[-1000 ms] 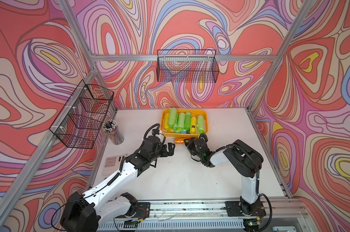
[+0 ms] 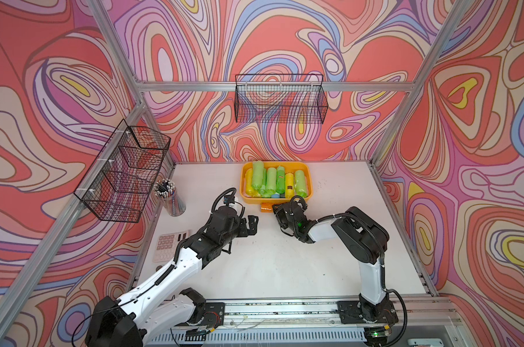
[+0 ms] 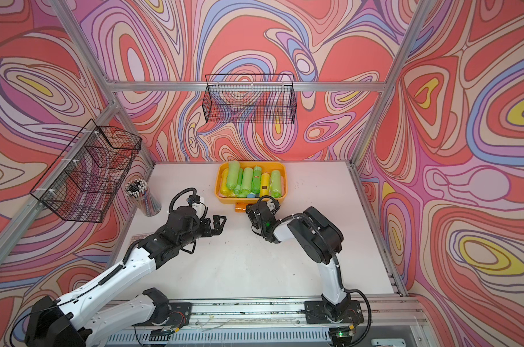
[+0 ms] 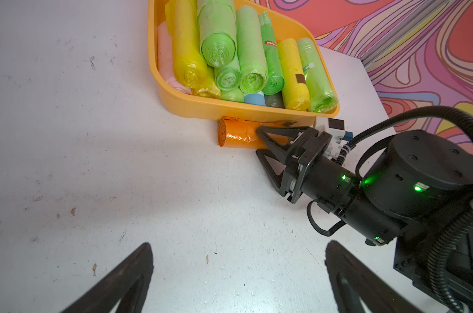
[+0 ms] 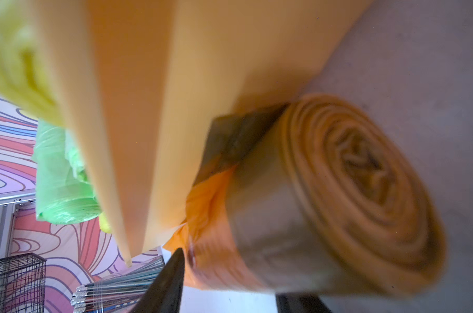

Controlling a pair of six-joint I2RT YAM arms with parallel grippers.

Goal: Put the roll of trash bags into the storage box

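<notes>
An orange roll of trash bags (image 4: 239, 133) lies on the table against the front wall of the orange storage box (image 4: 171, 104), which holds several green and yellow rolls. My right gripper is part open around the roll, fingers at its near side; in the right wrist view the roll fills the space above the blurred fingertips. Whether it is held firmly I cannot tell. My left gripper is open with nothing between its fingers, left of the roll and nearer the front.
A cup of pens (image 2: 172, 202) and a pink calculator (image 2: 169, 245) stand at the left. Wire baskets (image 2: 279, 101) hang on the walls. The table's front middle and right back are clear.
My right gripper and the roll have shifted slightly back toward the box over the last second. The left arm has moved slightly left.
</notes>
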